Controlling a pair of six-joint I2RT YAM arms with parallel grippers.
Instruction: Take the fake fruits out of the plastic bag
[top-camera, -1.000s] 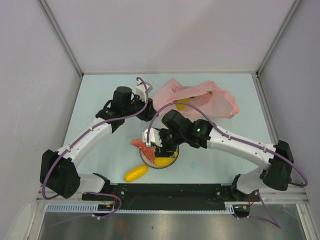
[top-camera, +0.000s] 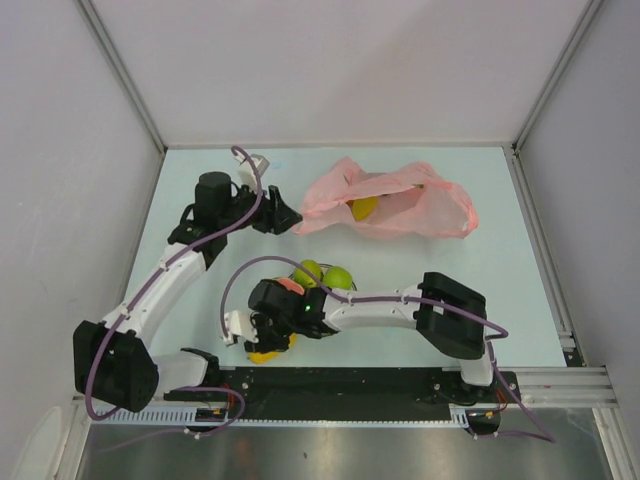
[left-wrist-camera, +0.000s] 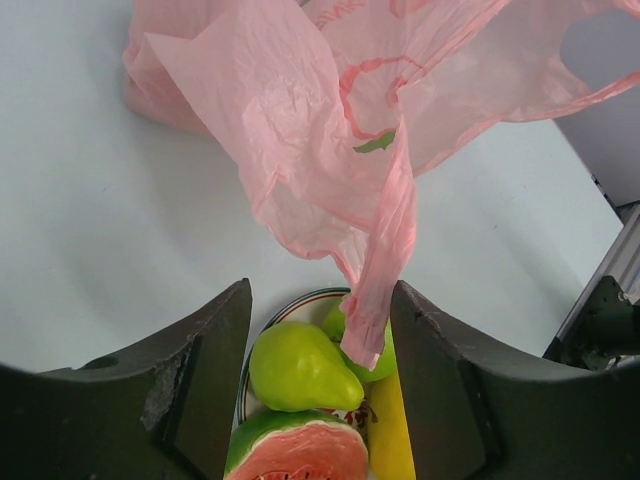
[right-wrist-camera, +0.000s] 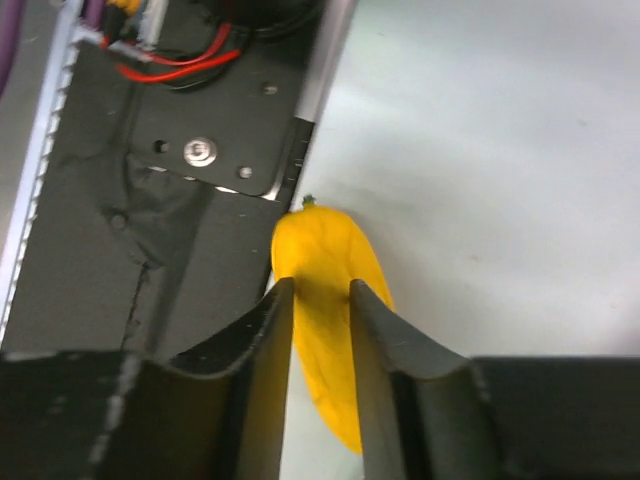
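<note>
A pink plastic bag (top-camera: 420, 205) lies open at the back, a yellow fruit (top-camera: 364, 207) inside. My left gripper (top-camera: 288, 214) is open at the bag's left corner, a hanging pink strip between its fingers in the left wrist view. Below it, a bowl holds green fruits (left-wrist-camera: 305, 365), a watermelon slice (left-wrist-camera: 295, 450) and a yellow fruit (left-wrist-camera: 390, 430). My right gripper is part open over a long yellow fruit (right-wrist-camera: 328, 250) at the front edge; whether it touches it I cannot tell.
The table's right side (top-camera: 515, 290) and back left are clear. The right arm spans the front middle, partly hiding the bowl.
My right arm has moved left and forward from over the bowl to the yellow fruit at the front edge. My left gripper has moved slightly left and up.
</note>
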